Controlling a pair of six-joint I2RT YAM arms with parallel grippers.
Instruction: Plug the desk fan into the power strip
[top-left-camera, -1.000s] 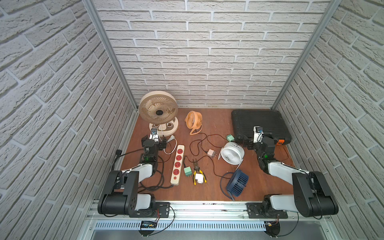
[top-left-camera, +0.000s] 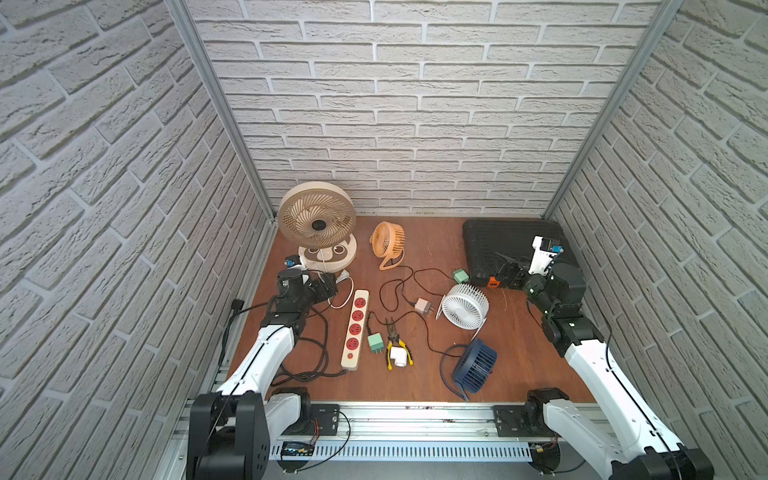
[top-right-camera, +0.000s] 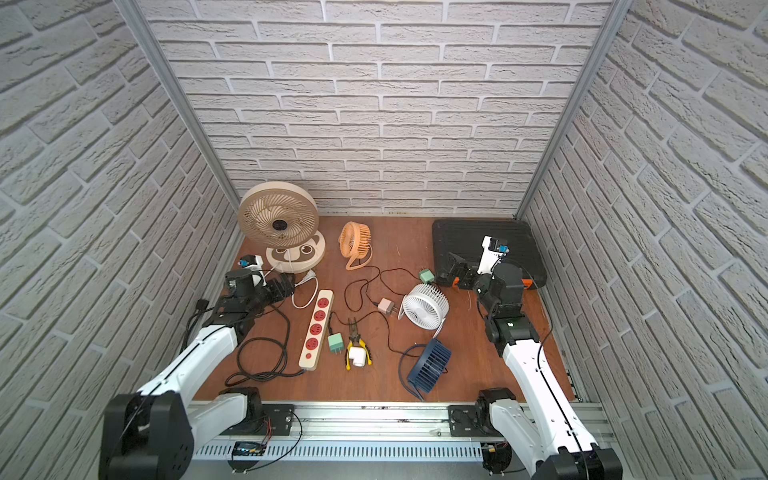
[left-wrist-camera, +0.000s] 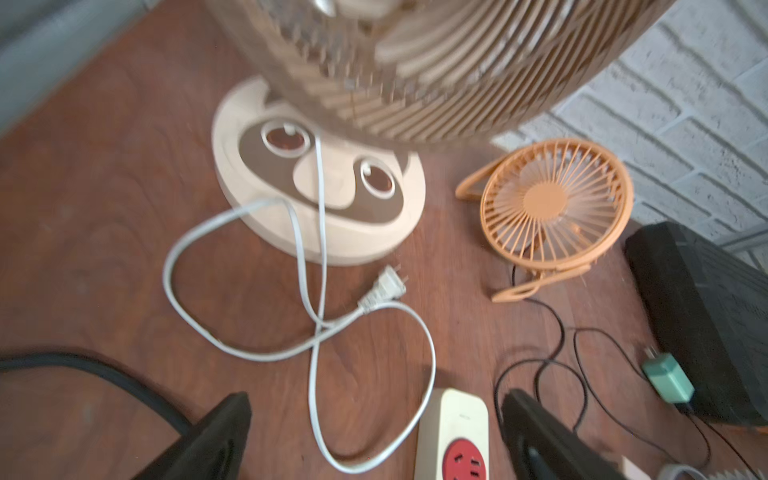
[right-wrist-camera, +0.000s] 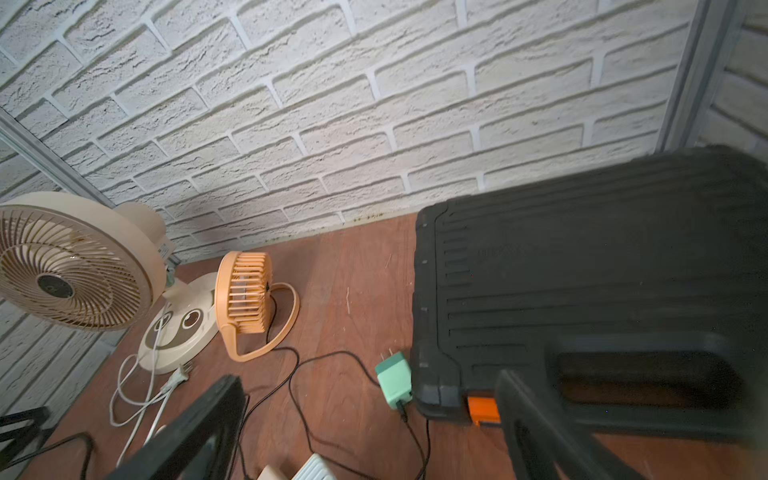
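A large beige desk fan (top-left-camera: 317, 216) stands at the back left on its panda-faced base (left-wrist-camera: 320, 236). Its white cord loops over the table and ends in a white plug (left-wrist-camera: 384, 288), which lies loose just in front of the base. The long white power strip (top-left-camera: 355, 329) has red sockets and lies to the right of the left arm; nothing is plugged into it. My left gripper is open and empty, in front of the plug, with the far end of the strip between its fingers in its wrist view only. My right gripper is open and empty, near the black case.
Smaller fans stand about: orange (top-left-camera: 388, 241), white (top-left-camera: 464, 306) and navy (top-left-camera: 474, 365). Green chargers (top-left-camera: 376, 342), yellow-handled pliers (top-left-camera: 398, 352) and thin black cords lie mid-table. A black case (right-wrist-camera: 592, 296) fills the back right; a thick black cable (top-right-camera: 268, 360) coils at left.
Both arms have stretched forward and up from a more folded pose. The left gripper has turned towards the right; the right gripper has shifted outward. The fans, plug and strip have stayed put.
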